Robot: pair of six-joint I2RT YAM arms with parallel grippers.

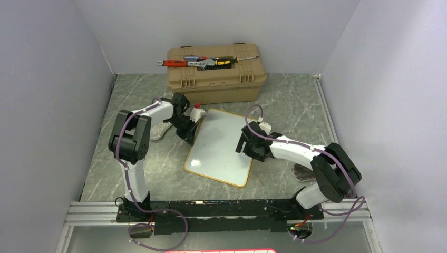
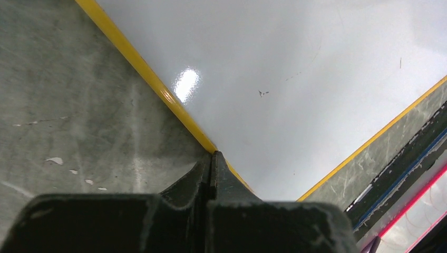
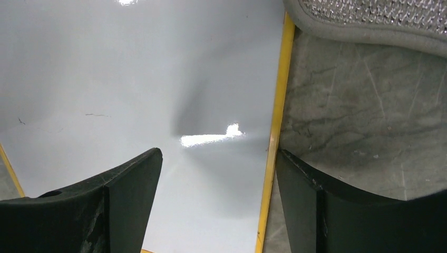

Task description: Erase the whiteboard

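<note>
The whiteboard point(image 1: 219, 145) lies flat with a yellow rim, turned at a slight angle. A few small dark marks point(image 2: 262, 93) show on its surface in the left wrist view. My left gripper is shut on the board's left yellow rim, toward one corner. My right gripper stands open at the opposite side. One of its fingers point(image 3: 138, 179) is over the white surface, while the other is just outside the yellow rim. Part of a grey textured pad point(image 3: 379, 11) touches or overlaps that rim in the right wrist view.
A tan toolbox point(image 1: 216, 87) with tools on top, including a red-handled wrench point(image 1: 176, 63), stands behind the board. Another grey pad point(image 1: 302, 173) lies near the right arm, and a lighter one point(image 1: 157, 132) by the left arm. Walls enclose both sides.
</note>
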